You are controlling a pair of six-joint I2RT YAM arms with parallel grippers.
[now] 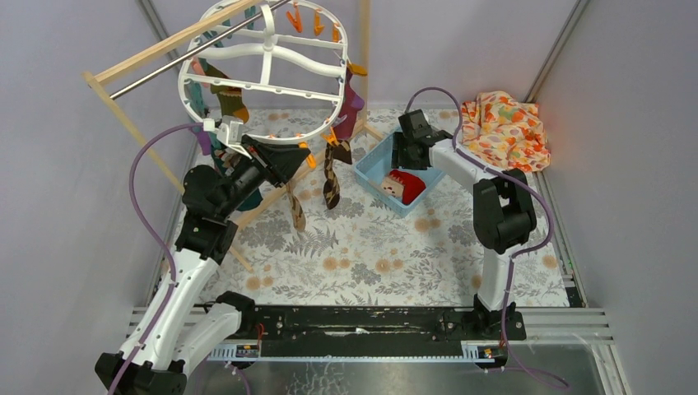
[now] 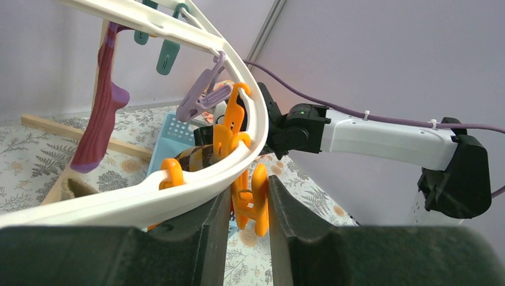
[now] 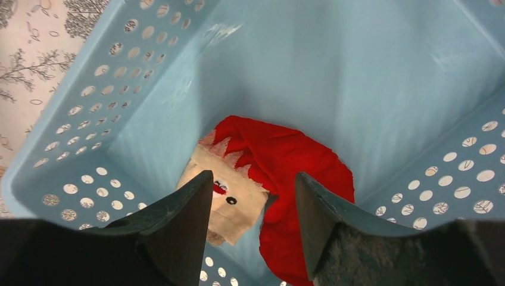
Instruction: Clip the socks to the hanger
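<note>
Hanging from the wooden frame, a white clip hanger (image 1: 280, 90) carries coloured clips and socks, among them a maroon sock (image 2: 101, 119) and camouflage socks (image 1: 331, 185). My left gripper (image 1: 292, 160) is shut on an orange clip (image 2: 244, 202) at the hanger's near rim. My right gripper (image 1: 402, 164) is open above the blue basket (image 3: 381, 71), pointing down at a red sock (image 3: 309, 179) with a beige face, lying in the basket; nothing is between its fingers.
An orange floral cloth (image 1: 504, 136) is heaped at the back right. The wooden frame (image 1: 132, 123) surrounds the hanger on the left. The front middle of the patterned floor is clear.
</note>
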